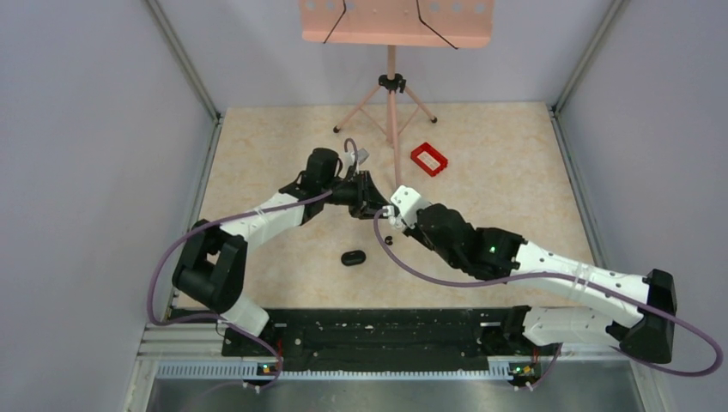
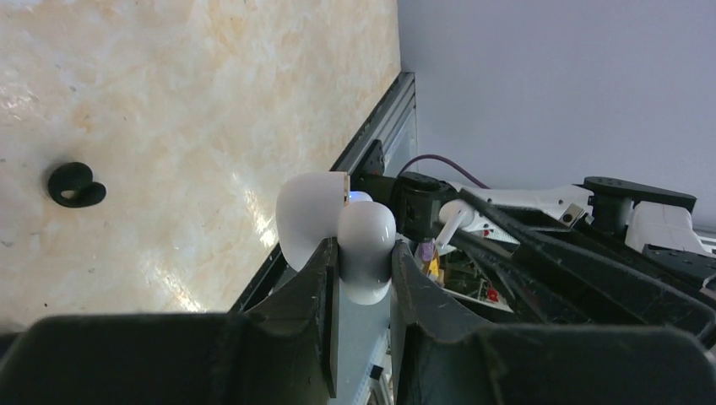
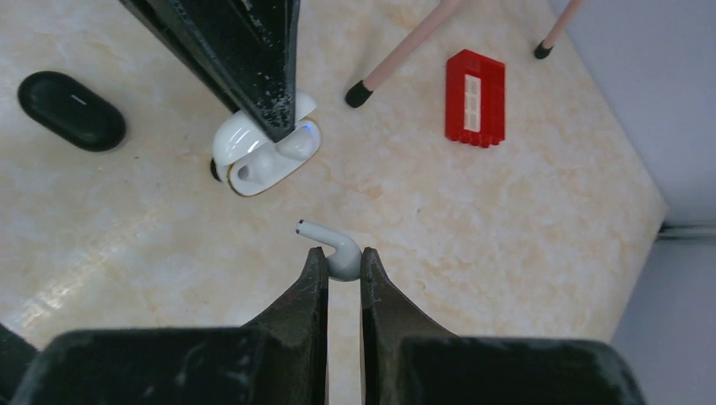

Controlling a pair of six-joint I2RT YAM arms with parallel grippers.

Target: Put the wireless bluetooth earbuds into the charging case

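Observation:
A white charging case (image 3: 266,169) with its lid raised hangs over the table, gripped near one end by my left gripper, whose fingers close on both its sides. In the right wrist view two rounded wells show in the case and a blue light glows at one of them. My right gripper is shut on a white earbud (image 3: 344,253), its stem sticking out to the upper left. Case and earbud are apart in that view. From above, the right gripper's tip is close beside the case, and the arm hides most of both.
A black oval case (image 1: 353,257) and a small black curled piece (image 1: 389,240) lie on the table below the arms. Behind them are a red tray (image 1: 428,159) and a pink stand (image 1: 392,120). Table space at the right rear is clear.

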